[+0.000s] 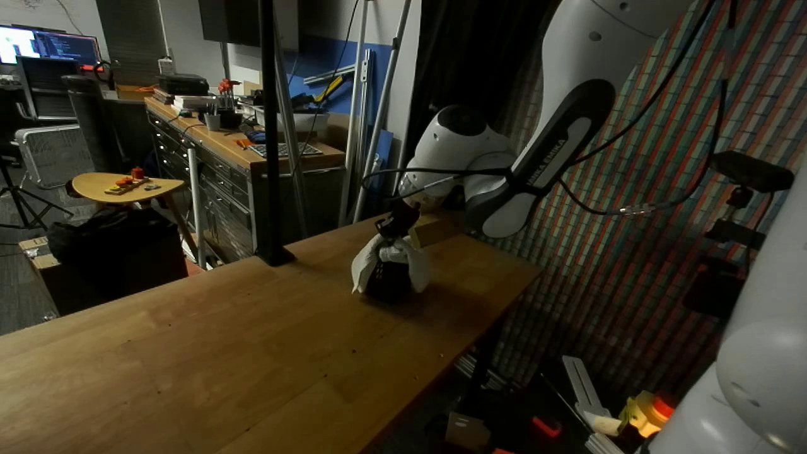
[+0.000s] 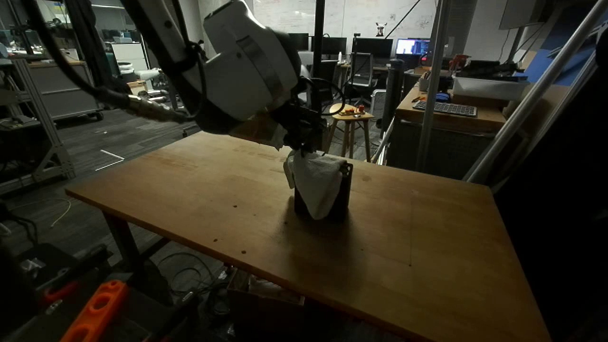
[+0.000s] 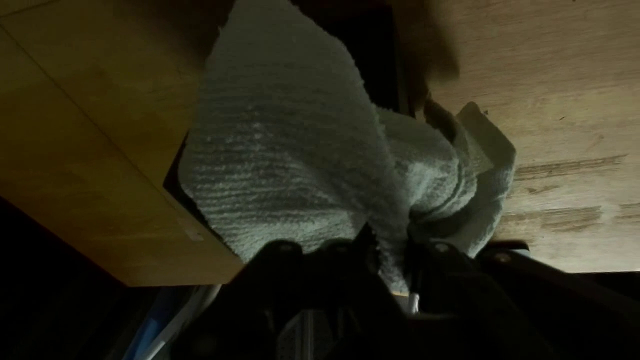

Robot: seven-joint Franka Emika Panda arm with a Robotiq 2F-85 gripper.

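A pale, ribbed cloth (image 3: 288, 138) hangs from my gripper, which is shut on a bunched part of it. Beneath it on the table stands a black box-like container (image 2: 343, 196), and the cloth (image 2: 319, 176) drapes down over its side. In exterior view 1 two flaps of the cloth (image 1: 366, 266) spread left and right of the dark container (image 1: 388, 281). The gripper (image 1: 394, 233) is just above the container's top. Whether any cloth lies inside the container is hidden.
The wooden table (image 1: 249, 340) is bare around the container, with wide free room. A black upright post (image 1: 268, 151) stands at the table's far edge in exterior view 1. A loop of cable (image 1: 378, 175) hangs by the wrist.
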